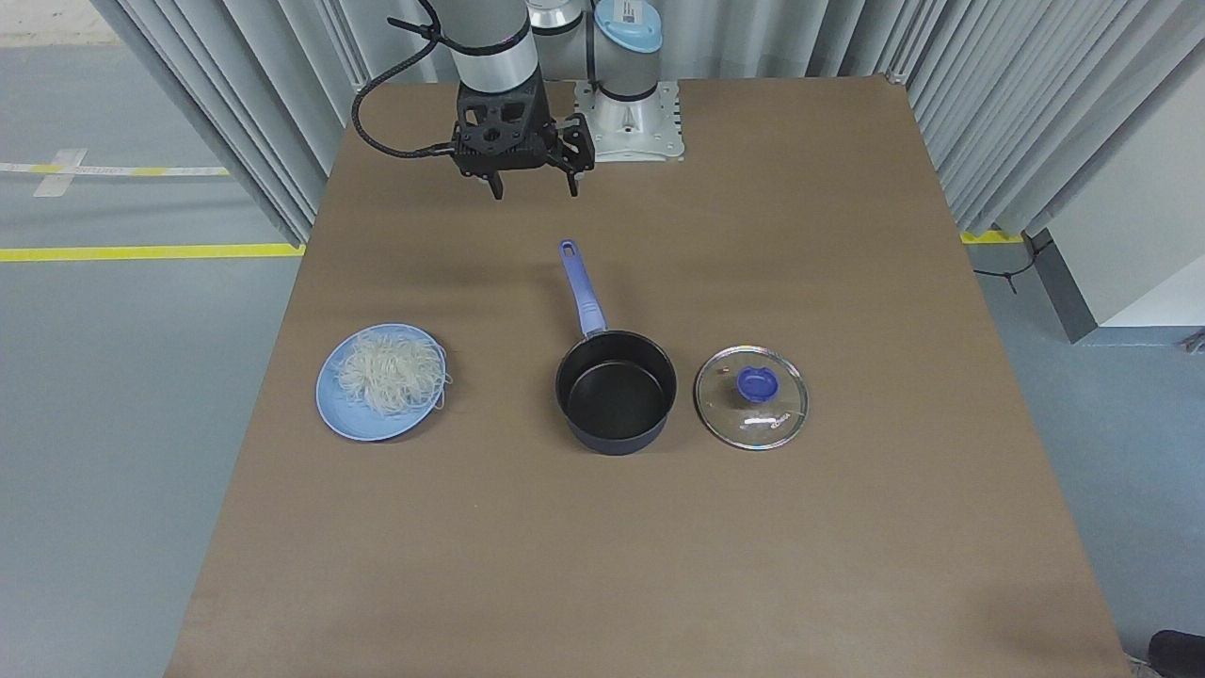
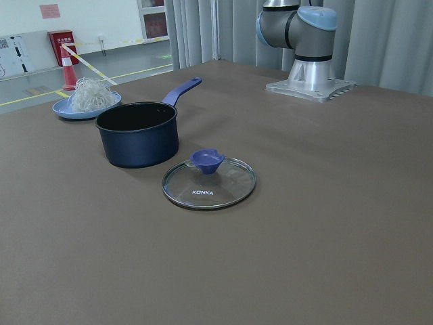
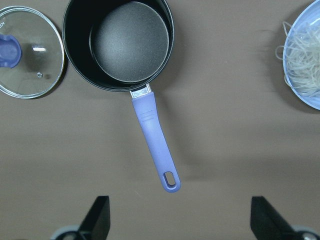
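Note:
A dark saucepan (image 1: 616,395) with a blue handle (image 3: 152,130) stands mid-table, handle toward the robot. To its right in the front view lies a glass lid (image 1: 723,418) with a blue knob (image 2: 207,160); to its left, a blue plate (image 1: 350,418) holds a heap of white noodles (image 1: 390,371). My black gripper (image 1: 534,186) hangs above the back of the table, behind the handle's end. In the wrist view its two fingers (image 3: 97,220) are wide apart with nothing between them.
The brown table (image 1: 633,542) is clear at the front and on the right. The robot's white base plate (image 2: 311,87) sits at the back edge, with curtains behind.

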